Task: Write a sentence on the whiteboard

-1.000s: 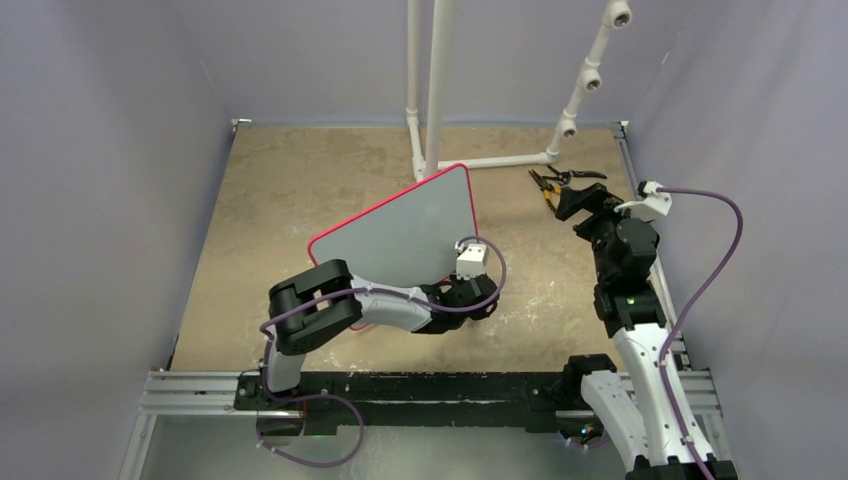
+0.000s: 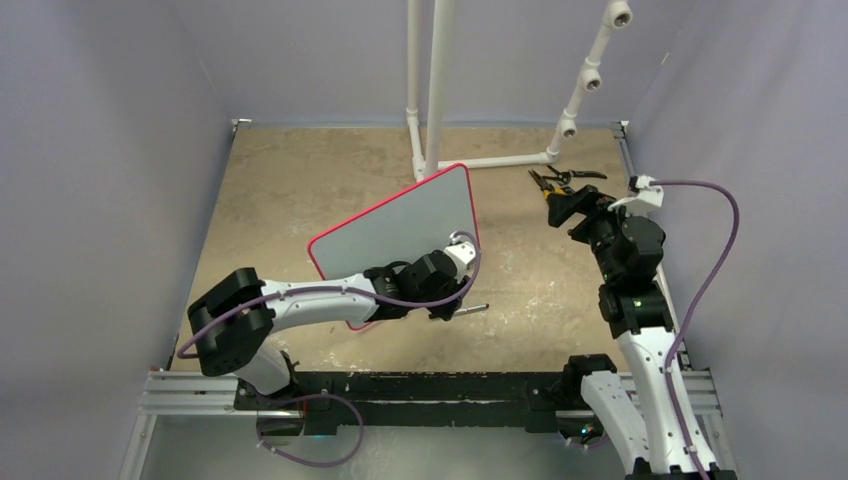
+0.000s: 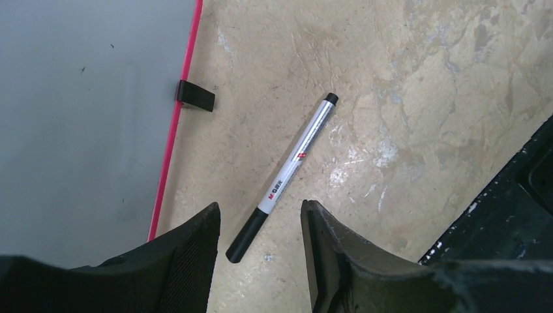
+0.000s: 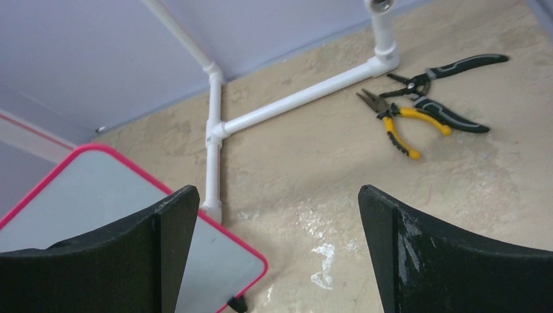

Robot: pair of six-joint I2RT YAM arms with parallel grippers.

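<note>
A marker (image 3: 291, 169) with a silver-white barrel and black cap lies on the table in the left wrist view, its capped end closest to my left gripper. That gripper's fingers stand part open, one on either side of the cap's line, touching nothing that I can see. From above, the marker (image 2: 472, 310) pokes out beyond the left gripper (image 2: 447, 312). The grey whiteboard (image 2: 395, 230) with its red-pink rim lies tilted on the table, partly covered by the left arm. My right gripper is open and empty, off the board's right side.
Pliers with yellow handles (image 4: 398, 124) and a black-handled cutter (image 4: 450, 117) lie at the back right. White pipes (image 2: 500, 161) stand behind the board. A black clip (image 3: 195, 96) juts from the board's edge. Bare table (image 2: 540, 270) spreads right of the marker.
My left gripper has shifted left and the left arm has drawn back leftward, uncovering the marker's end. The right gripper has moved slightly left.
</note>
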